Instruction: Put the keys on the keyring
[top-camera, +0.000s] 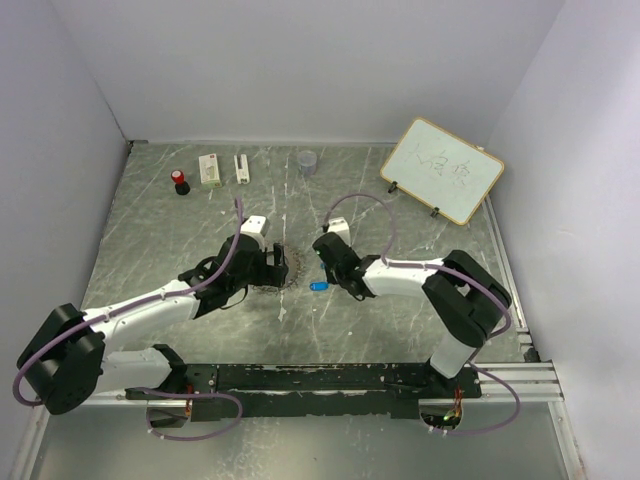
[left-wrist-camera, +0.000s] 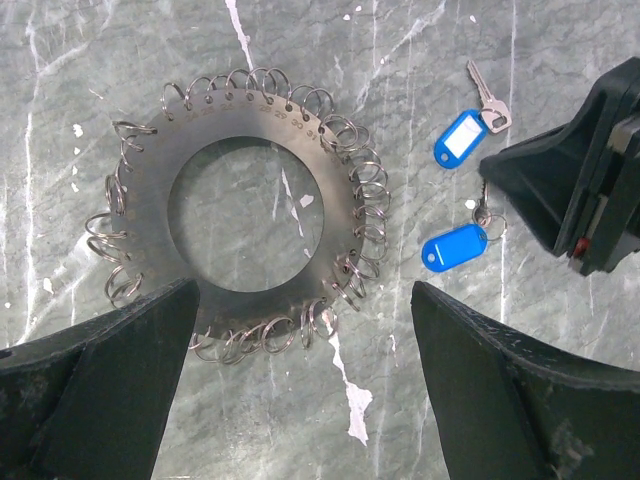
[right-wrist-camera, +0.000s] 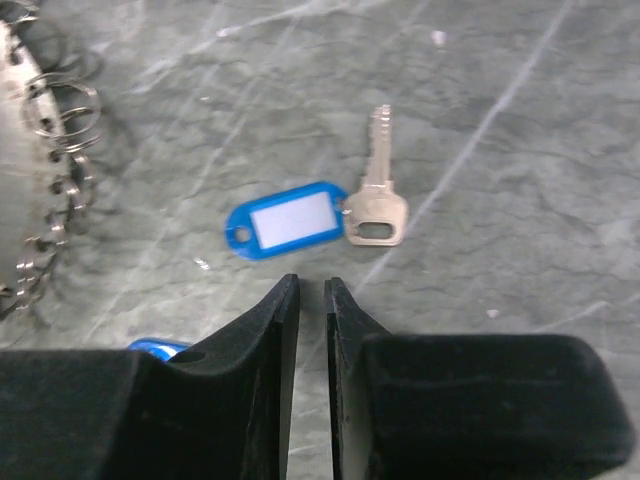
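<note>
A flat metal keyring disc with many small wire loops around its rim lies on the table. My left gripper hovers over it, open and empty. To its right lies a silver key beside a blue tag with a white label. Lower down, a second blue tag is attached by a ring to another key, its blade partly hidden by my right gripper. In the right wrist view, my right gripper has its fingers close together across a narrow gap; nothing shows between the tips.
At the back stand a red-topped black stamp, white boxes, and a clear cup. A whiteboard leans at the back right. The table's front and left areas are clear.
</note>
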